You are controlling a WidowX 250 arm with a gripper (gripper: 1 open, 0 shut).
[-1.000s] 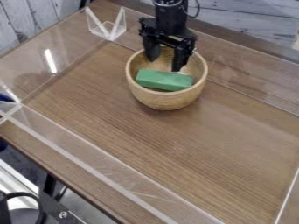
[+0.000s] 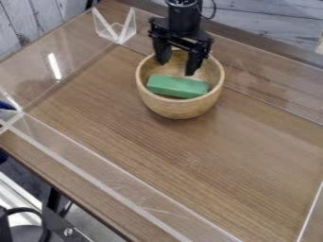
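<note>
A round wooden bowl (image 2: 184, 104) sits toward the back of the wooden table. A green rectangular block (image 2: 177, 86) lies inside it. My black gripper (image 2: 177, 57) is over the back half of the bowl, with its fingers reaching down toward the bowl's interior behind the green block. The fingers stand apart, with nothing visible held between them.
A clear angular plastic piece (image 2: 113, 26) lies at the back left. Dark cables and a blue object are at the left edge. The front and right of the table (image 2: 202, 180) are clear.
My gripper has shifted very slightly over the back of the bowl, and the green block sits as before. Otherwise the scene looks the same.
</note>
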